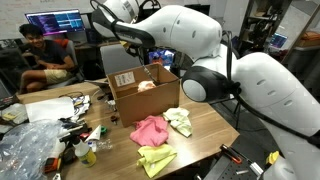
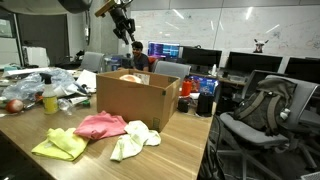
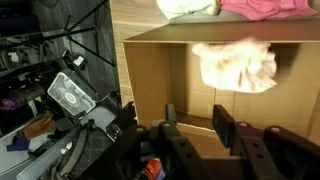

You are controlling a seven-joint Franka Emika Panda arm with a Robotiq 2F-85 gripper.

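Note:
A pale pinkish-white cloth (image 3: 237, 65) is falling into the open cardboard box (image 1: 150, 104), above its floor in the wrist view and somewhat blurred. My gripper hangs over the box with a gap between its dark fingers and nothing between them. In exterior view 2 the gripper (image 2: 129, 35) is high above the box (image 2: 140, 100), clear of its rim. A pink cloth (image 1: 150, 131), a yellow cloth (image 1: 156, 160) and a whitish-green cloth (image 1: 178, 121) lie crumpled on the table before the box.
A yellow-bodied bottle (image 1: 85, 154), clear plastic wrap (image 1: 32, 144) and assorted small items crowd the table's left side. In exterior view 2, a dark speaker-like object (image 2: 205, 104) stands right of the box. Bare table shows at front right. Behind, a person (image 1: 43, 55) sits.

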